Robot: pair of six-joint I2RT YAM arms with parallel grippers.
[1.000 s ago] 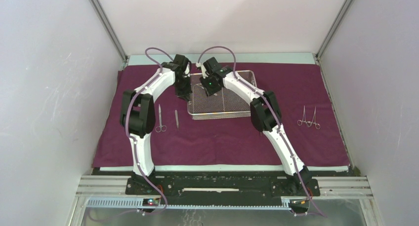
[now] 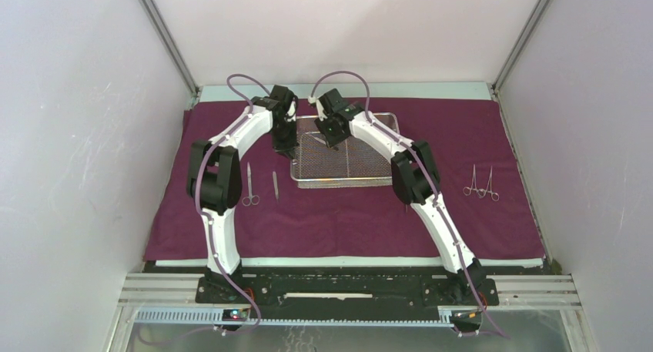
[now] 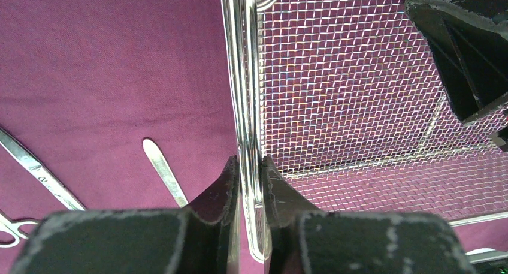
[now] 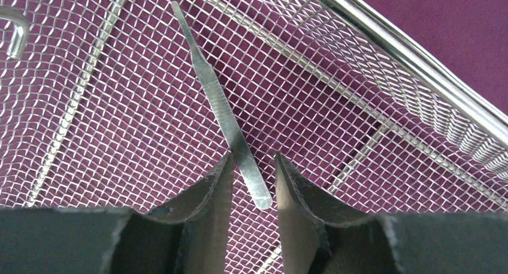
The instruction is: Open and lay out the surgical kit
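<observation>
A wire mesh basket (image 2: pixel 370 159) stands at the back middle of the cloth. My left gripper is shut on the shiny wire rim (image 3: pixel 242 94) along its left side. One slim flat metal instrument (image 4: pixel 224 115), with a narrow tip and broad handle, lies on the mesh floor. Over its handle hangs my right gripper, part open, the fingertips on either side of the handle in the wrist view. The left fingertip overlaps the handle's edge; I cannot tell whether it touches.
Scissors (image 2: pixel 250 186) and a slim instrument (image 2: pixel 276 185) lie left of the basket. Clamps (image 2: pixel 481 184) rest far right. Part of the right gripper shows over the basket in the left wrist view. The front of the purple cloth (image 2: pixel 339 225) is mostly clear.
Over the last second the right gripper has shifted slightly in the basket, and more of the flat instrument shows. The basket has slid very slightly toward the front left. The left arm looks still.
</observation>
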